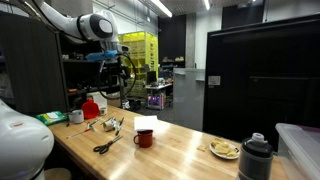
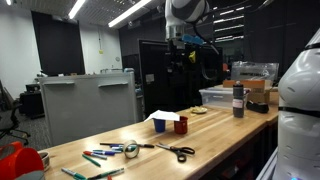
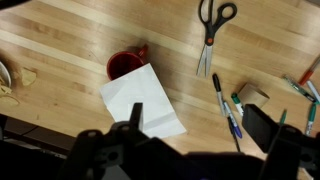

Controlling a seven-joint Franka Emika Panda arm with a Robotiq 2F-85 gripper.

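High above the table hangs my gripper, its two dark fingers spread far apart with nothing between them. A red mug [image 3: 125, 66] stands on the wood below, beside a white sheet [image 3: 142, 102]. In exterior view 2 the sheet [image 2: 161, 115] lies over a blue cup [image 2: 159, 126], next to the red mug [image 2: 181, 125]. Dark-handled scissors [image 3: 210, 30] lie apart from them. Several pens and markers [image 3: 232, 112] are scattered near a small roll-like object [image 3: 254, 95].
A plate of yellowish food [image 1: 224, 149] and a dark bottle [image 1: 256, 158] stand towards one end. A white mug [image 1: 76, 116] and a red container [image 1: 91, 108] sit at the other. Bare wood lies between the red mug and the plate.
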